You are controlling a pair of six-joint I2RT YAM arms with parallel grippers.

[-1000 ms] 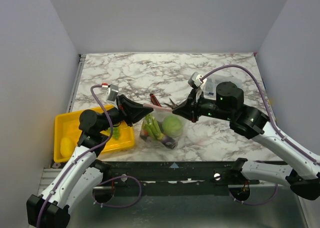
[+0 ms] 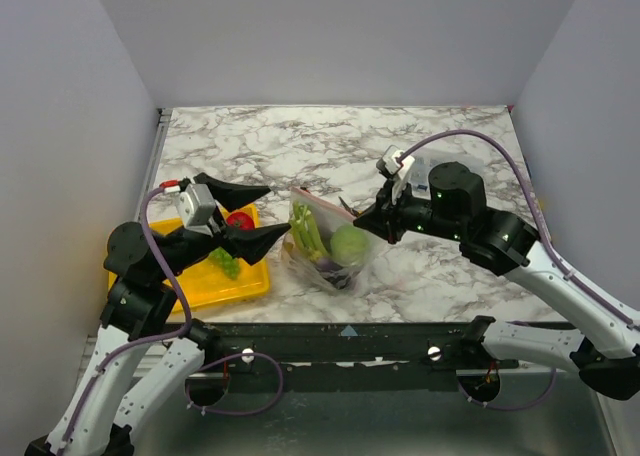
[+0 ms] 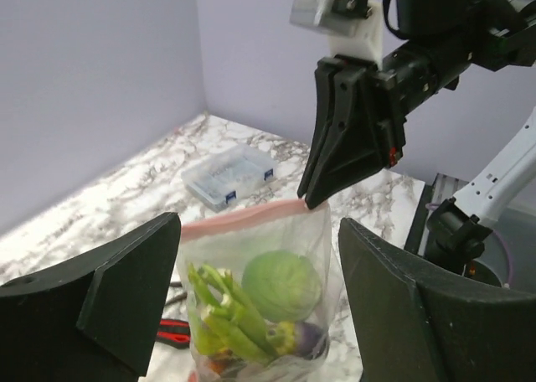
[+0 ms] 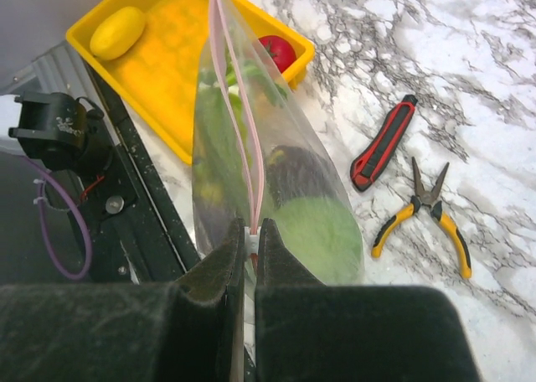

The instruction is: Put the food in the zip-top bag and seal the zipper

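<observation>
A clear zip top bag (image 2: pixel 321 212) with a pink zipper strip (image 3: pixel 255 217) stands on the marble table, held up at one top corner. My right gripper is shut on that corner. Inside the bag are a green round vegetable (image 3: pixel 282 285), a green stalky vegetable (image 3: pixel 230 317) and a purple eggplant-like piece (image 3: pixel 300 339). My left gripper (image 2: pixel 277 209) is wide open beside the bag's other top corner, nothing between its fingers. In the right wrist view the zipper's two pink strips lie apart along the middle and meet near my right fingertips.
At the left, a yellow tray (image 2: pixel 220 288) holds a tomato (image 4: pixel 278 53), green grapes (image 2: pixel 225 263) and a lemon (image 4: pixel 118 33). Behind the bag lie a red-black cutter (image 4: pixel 383 142) and yellow-handled pliers (image 4: pixel 425 215). A clear box (image 3: pixel 229 176) sits farther back.
My left gripper has opened and let go of the bag's left top corner, its arm turning and drawing back left. The zipper line was stretched between both grippers before. The right gripper has barely shifted.
</observation>
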